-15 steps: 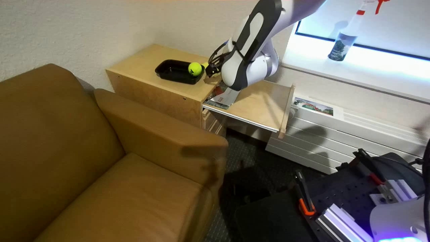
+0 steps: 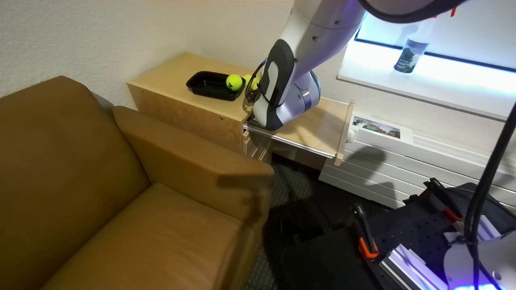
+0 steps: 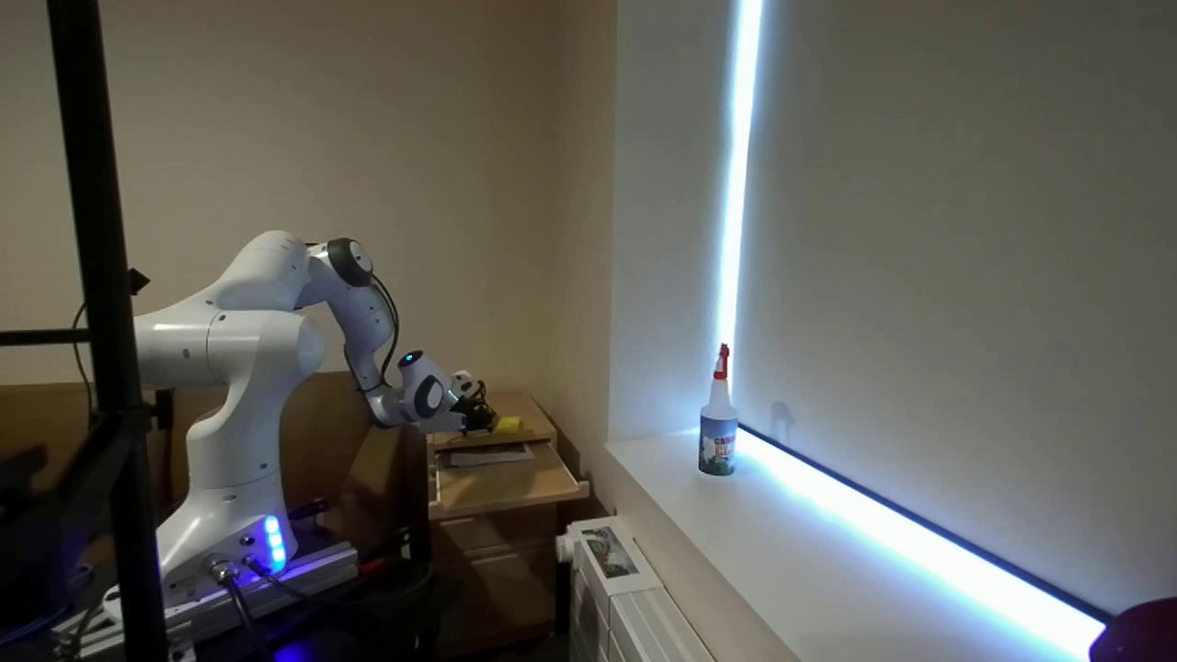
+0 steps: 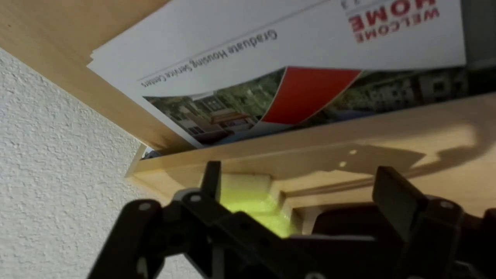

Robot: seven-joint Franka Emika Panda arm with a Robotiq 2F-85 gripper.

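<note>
My gripper is open, with a wide gap between its black fingers. In the wrist view a yellow block [image 4: 246,197] lies beyond the left finger, at the cabinet top's edge; that finger partly covers it. Whether they touch I cannot tell. A pulled-out drawer [image 2: 319,121] holds printed brochures [image 4: 223,69], one reading "Welcome Home". On the cabinet top [image 2: 169,72] sits a black tray [image 2: 208,84] with a yellow-green tennis ball [image 2: 234,82] at its right end. The arm hides most of the gripper in exterior view 1.
A brown sofa [image 2: 193,154] stands before the cabinet. Right of the drawer are a radiator [image 2: 387,164] and a windowsill with a spray bottle [image 3: 718,430]. The textured wall [image 4: 60,139] is close by the gripper on the left of the wrist view.
The arm's wrist has come lower and slightly left in exterior view 1. It now covers the brochures that showed in the drawer. The tray and ball have stayed put.
</note>
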